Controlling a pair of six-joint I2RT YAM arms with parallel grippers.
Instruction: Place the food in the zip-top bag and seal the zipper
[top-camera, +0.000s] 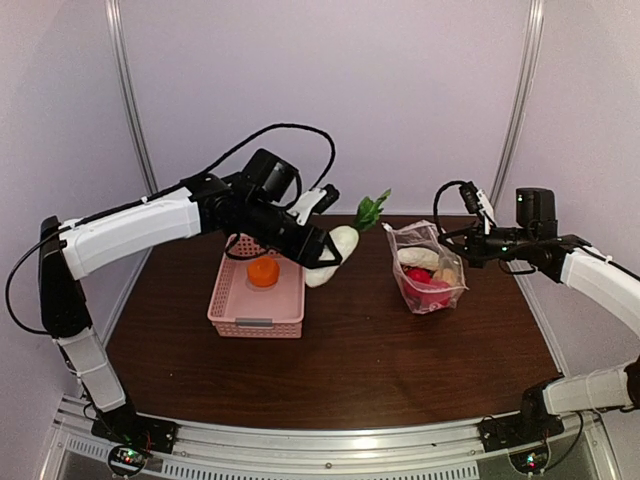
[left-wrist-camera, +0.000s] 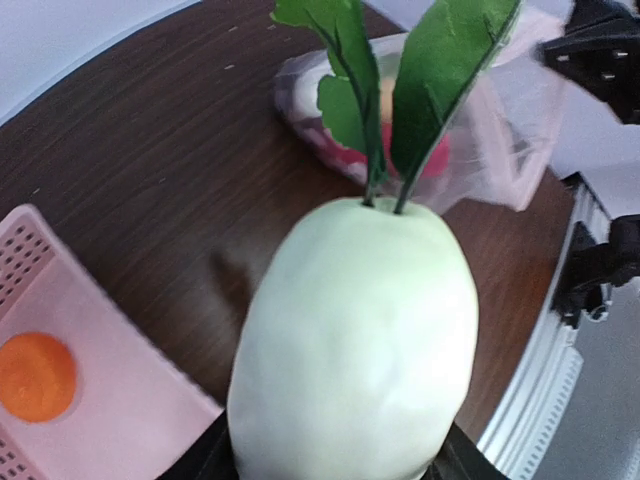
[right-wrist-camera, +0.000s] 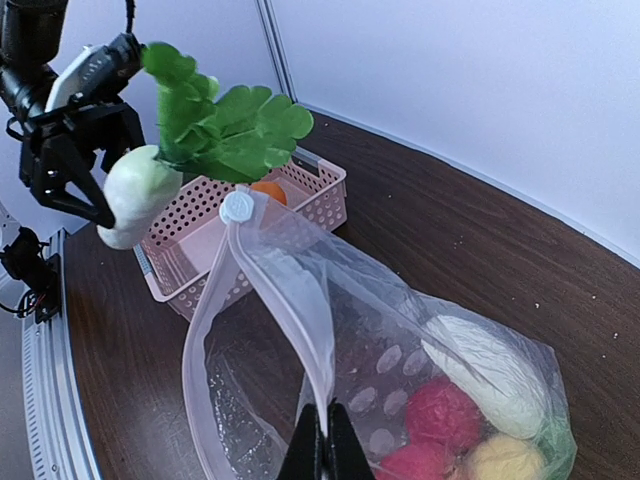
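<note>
A white radish with green leaves (top-camera: 343, 243) is held in the air by my left gripper (top-camera: 318, 250), shut around its body between basket and bag. In the left wrist view the radish (left-wrist-camera: 355, 340) fills the middle, leaves pointing toward the bag. The clear zip top bag (top-camera: 403, 238) stands with its mouth open, holding a white item (right-wrist-camera: 490, 375), red items (right-wrist-camera: 443, 413) and a pale yellowish one (right-wrist-camera: 505, 459). My right gripper is shut on the bag's rim (right-wrist-camera: 318, 350). An orange (top-camera: 263, 271) lies in the pink basket (top-camera: 255, 328).
Bare brown table (top-camera: 345, 350) lies between the basket and the bag and along the front. A metal rail (top-camera: 330, 436) borders the front edge, and pale walls close off the back and sides.
</note>
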